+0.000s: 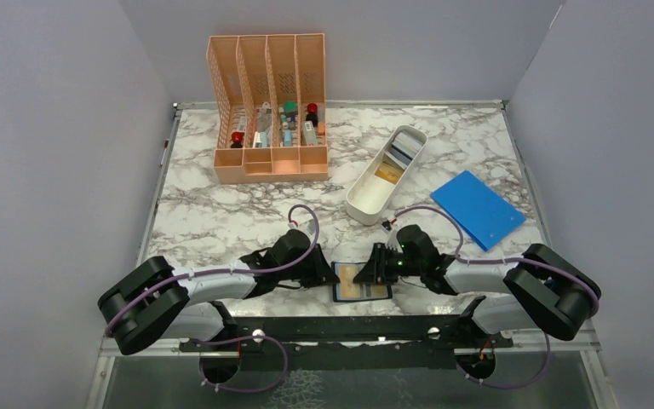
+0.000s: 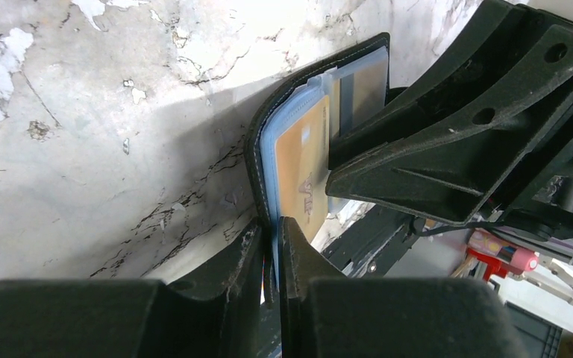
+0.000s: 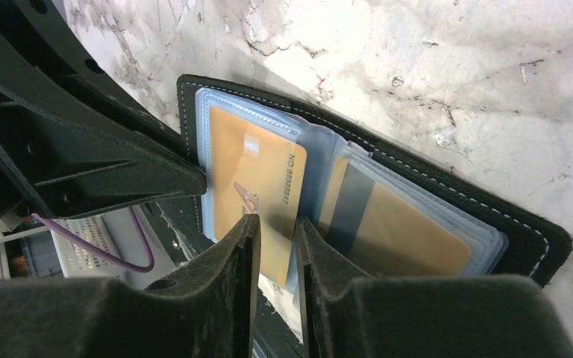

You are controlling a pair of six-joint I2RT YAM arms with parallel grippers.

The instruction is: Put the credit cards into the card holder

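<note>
The open card holder (image 1: 364, 300) lies at the table's front edge, black outside with clear bluish sleeves. A gold card (image 3: 261, 160) sits inside its left sleeve, near flush with the sleeve's edge. Another gold card with a dark stripe (image 3: 410, 239) fills the sleeve on the right. My left gripper is shut on the holder's left edge. Over the gold card, near its inner edge, my right gripper stands slightly open; the card shows through the gap. In the top view that gripper covers part of the holder.
Several more cards (image 1: 387, 172) lie in a white bin (image 1: 364, 201) behind the holder. A blue board (image 1: 479, 210) is at the right. An orange divided rack (image 1: 271, 170) with small items stands at the back left. Marble table between is clear.
</note>
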